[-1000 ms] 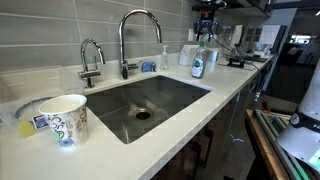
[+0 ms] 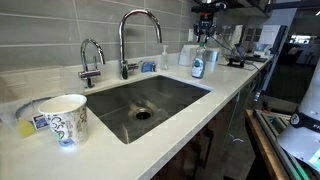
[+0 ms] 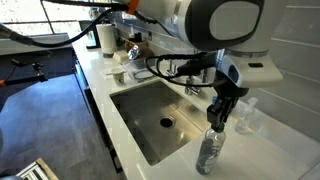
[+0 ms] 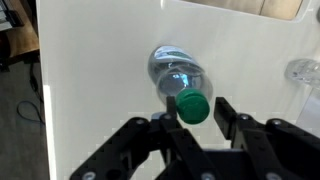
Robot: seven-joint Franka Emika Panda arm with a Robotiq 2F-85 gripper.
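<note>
A clear bottle with a green cap (image 4: 193, 105) stands upright on the white counter, its body also visible as the bottle (image 3: 210, 152) in the second exterior view and the bottle (image 2: 198, 66) in the first. Pointing down from above, my gripper has its fingertips on either side of the cap. Some space shows between the cap and each finger, so the fingers appear open around it rather than closed on it. From the second exterior view, the gripper (image 3: 222, 114) is right at the bottle's top.
The sink (image 3: 158, 118) lies beside the bottle, with a tall faucet (image 2: 123, 45) behind it. A patterned cup (image 2: 66, 122) stands at the near left of the counter. Behind the bottle is a soap dispenser (image 2: 164, 58). Bare counter surrounds the bottle's base.
</note>
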